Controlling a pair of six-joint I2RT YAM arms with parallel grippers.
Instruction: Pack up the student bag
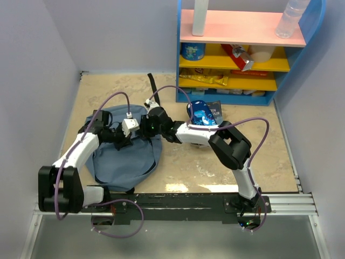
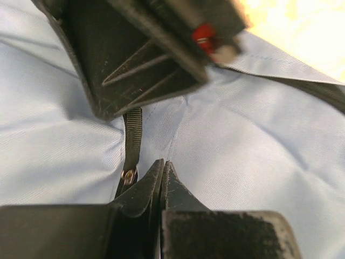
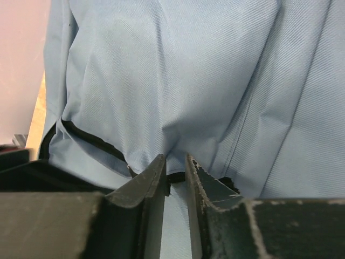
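The grey-blue bag (image 1: pixel 116 167) lies flat and creased on the left of the table. My left gripper is shut over its fabric, beside a black zip (image 2: pixel 133 135) with a metal pull, nothing visible between the fingertips. My right gripper is low on the bag by a black zip or strap strip in the fabric, its fingers slightly parted; whether anything is between them is unclear. In the top view both grippers meet near the bag's upper middle.
A blue pencil case (image 1: pixel 200 114) and a dark book (image 1: pixel 214 110) lie right of the bag. A shelf unit (image 1: pixel 242 35) with supplies stands at the back. The table's right front is clear.
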